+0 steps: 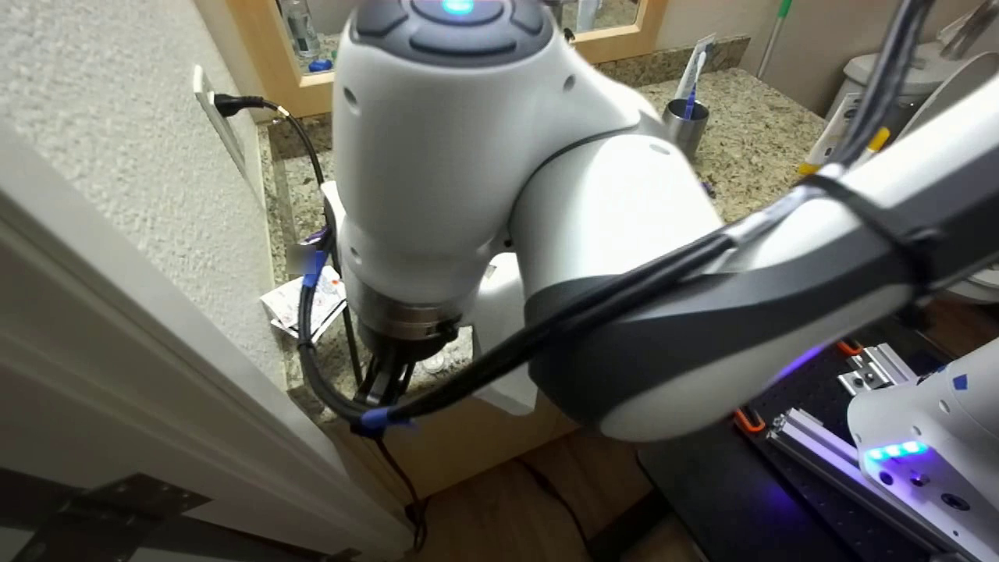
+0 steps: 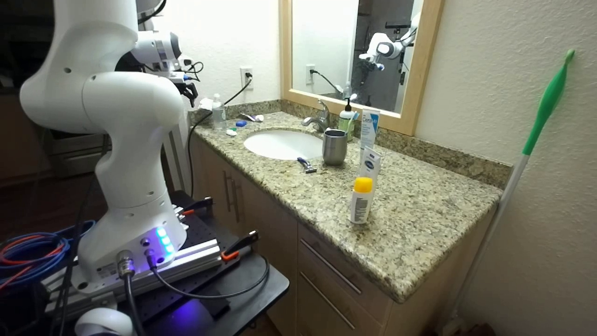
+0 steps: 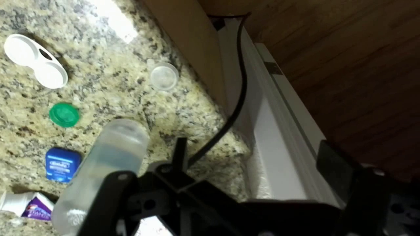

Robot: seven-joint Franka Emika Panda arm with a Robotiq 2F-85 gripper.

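My gripper stands open above the counter's end, nothing held between its wide-apart fingers. In exterior view 2 the gripper (image 2: pixel 190 92) hangs higher than the counter top. A clear bottle (image 3: pixel 106 161) is to the left of the fingers in the wrist view, partly covered by the gripper body. Beyond it are a green cap (image 3: pixel 64 114), a white two-well lens case (image 3: pixel 36 61) and a translucent cap (image 3: pixel 164 76). A blue floss box (image 3: pixel 62 165) and a purple-and-white tube (image 3: pixel 29 205) lie to the bottle's left in the wrist view. Exterior view 1 hides the fingertips behind the arm and cables.
A black power cord (image 3: pixel 240 90) runs past the counter edge between my fingers in the wrist view. Papers (image 1: pixel 304 300) lie by the wall. Farther along stand a steel cup (image 2: pixel 334 147), a razor (image 2: pixel 306 165), the sink (image 2: pixel 280 143) and a yellow-capped bottle (image 2: pixel 361 200).
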